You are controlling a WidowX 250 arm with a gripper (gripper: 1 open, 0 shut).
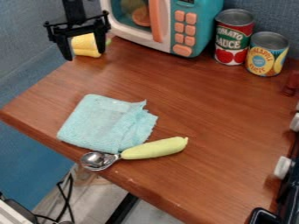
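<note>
The black gripper (73, 37) is at the back left of the wooden table, just over a yellow object (89, 47) beside the toy microwave; whether its fingers hold that object I cannot tell. A folded light-blue cloth (103, 120) lies near the left front edge. Beside it is a metal scoop with a pale yellow handle.
The toy microwave (187, 26) stands at the back, with a tomato sauce can (232, 41) and a second can (267, 56) to its right. A red object (292, 86) and black equipment (285, 188) line the right edge. The table's middle is clear.
</note>
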